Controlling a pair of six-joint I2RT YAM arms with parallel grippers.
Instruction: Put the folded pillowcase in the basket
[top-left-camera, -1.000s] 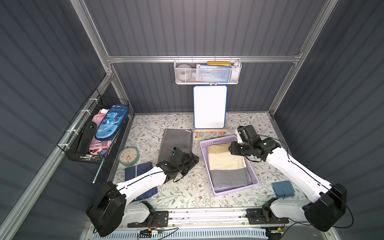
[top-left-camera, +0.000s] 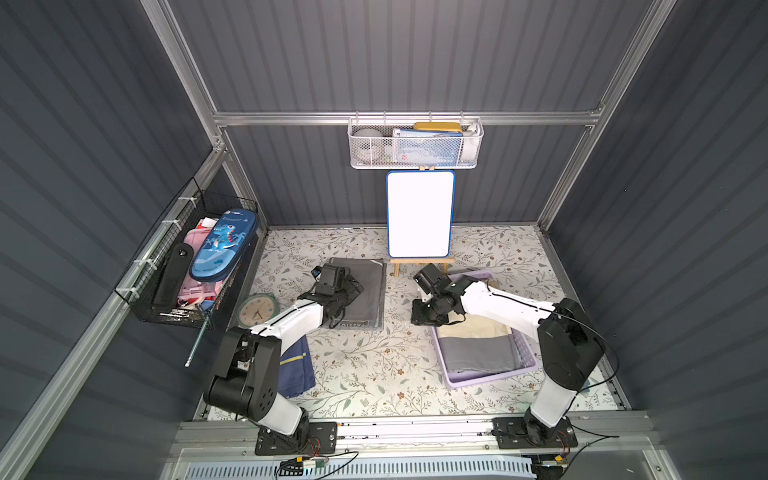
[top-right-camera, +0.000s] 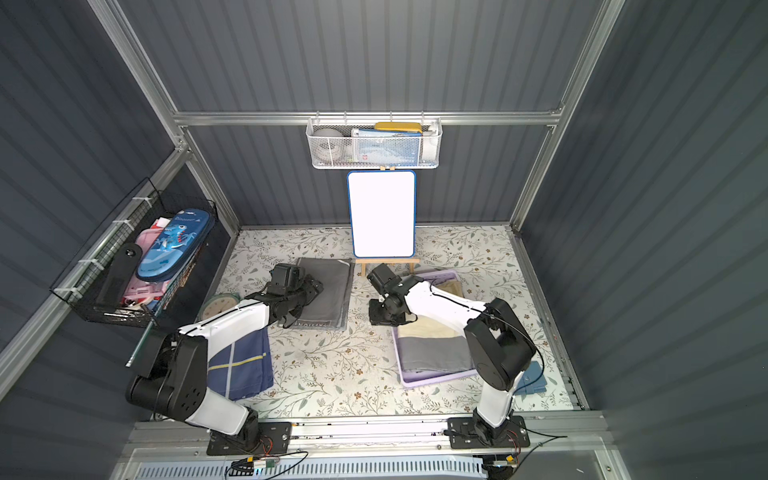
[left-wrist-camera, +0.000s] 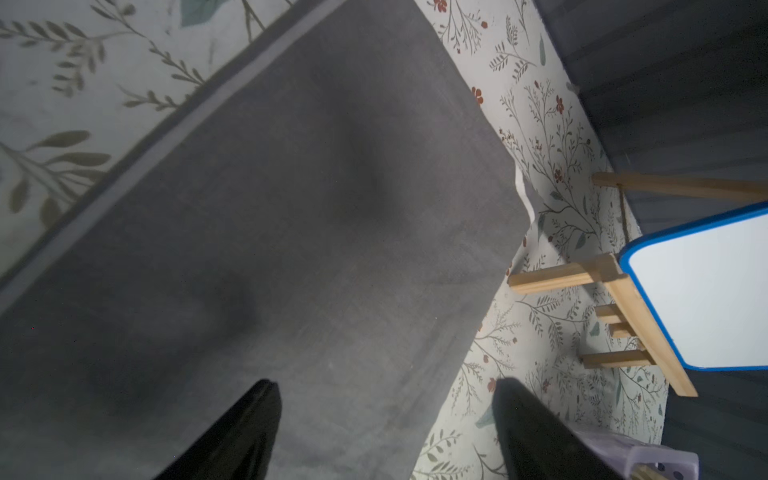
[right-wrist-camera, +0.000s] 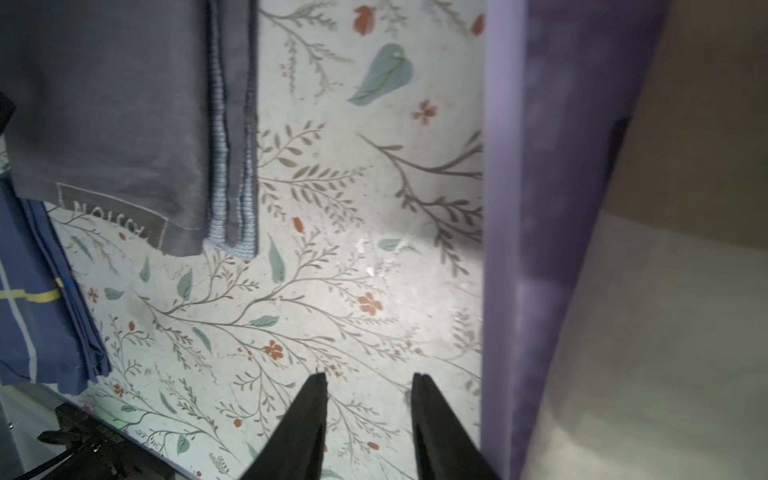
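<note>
A dark grey folded cloth (top-left-camera: 369, 297) lies flat on the table, left of centre; it fills much of the left wrist view. My left gripper is over it, open, its fingers wide apart with nothing held. The lilac basket (top-left-camera: 444, 369) stands at the right, holding cream and grey folded cloths. At its left rim (right-wrist-camera: 504, 240) is my right gripper. A narrow gap between its fingers shows only patterned tablecloth; the rim runs outside the right-hand finger. Part of the basket's far side is hidden under the right arm.
A navy folded cloth (top-right-camera: 244, 368) and a round clock (top-left-camera: 257, 310) lie at the left. Behind the basket's left side stands a whiteboard (top-left-camera: 420, 214) on an easel. A small blue item (top-right-camera: 530, 378) is front right. Patterned table shows clear in front.
My left gripper has gone back over the grey cloth. The right gripper has swung left across the basket to its left edge, and the basket has shifted right.
</note>
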